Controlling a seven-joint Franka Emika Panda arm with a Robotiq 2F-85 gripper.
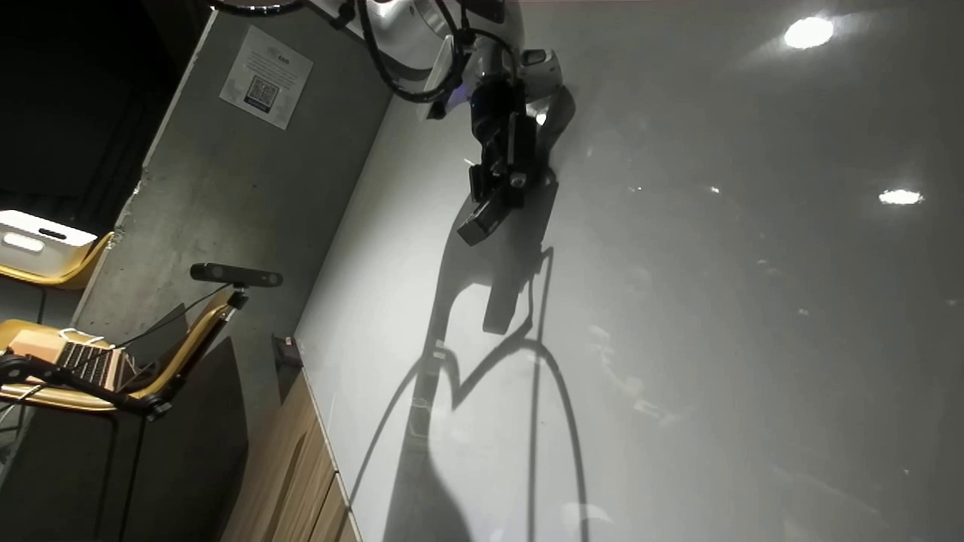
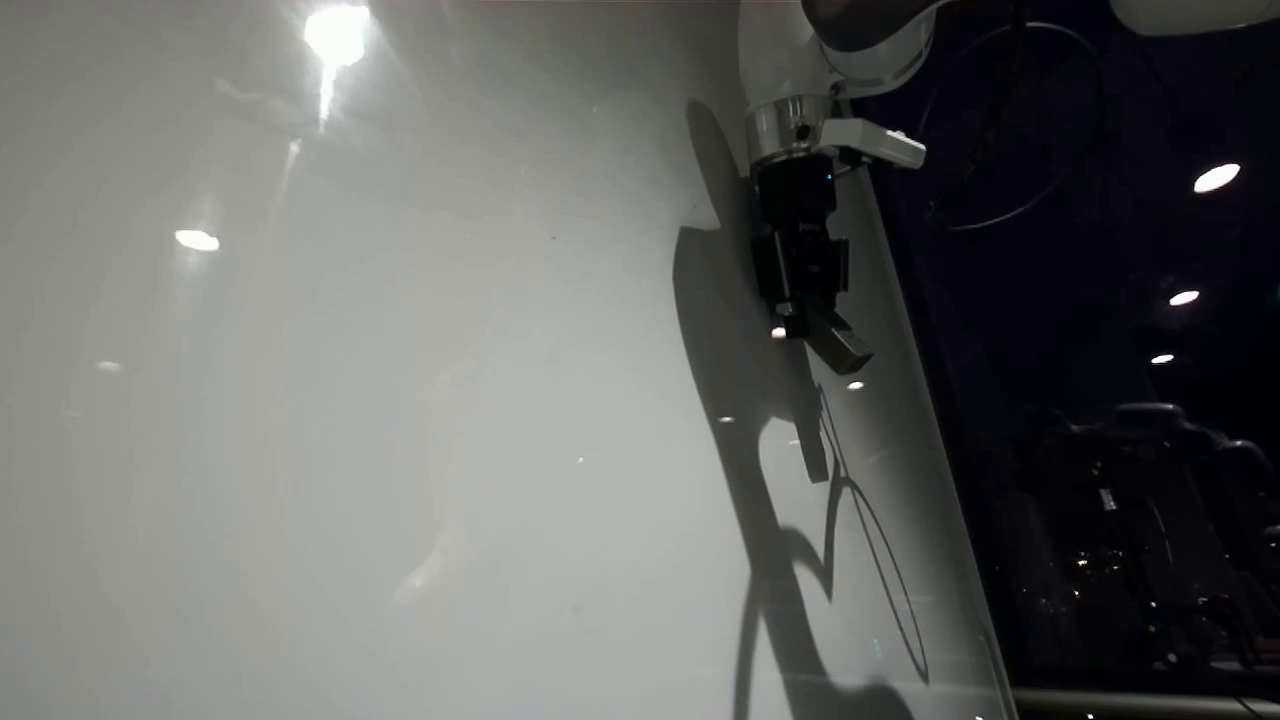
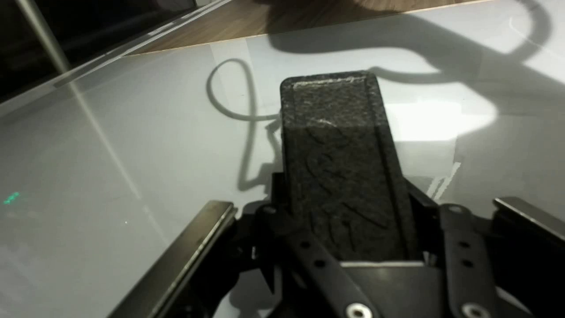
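Observation:
A dark, worn rectangular block, like an eraser, juts out from my gripper. In the wrist view it lies between the fingers, its broad scratched face toward the camera; my gripper is shut on it. From the first exterior view, the block slants down to the left, and its shadow falls apart from it on the glossy white surface. In the second exterior view the block tilts down to the right below the gripper.
Most of the white surface is clear, with bright light reflections. A concrete wall and wood panelling border it in the first exterior view. Beyond lie a camera on a stand and a chair bearing a laptop.

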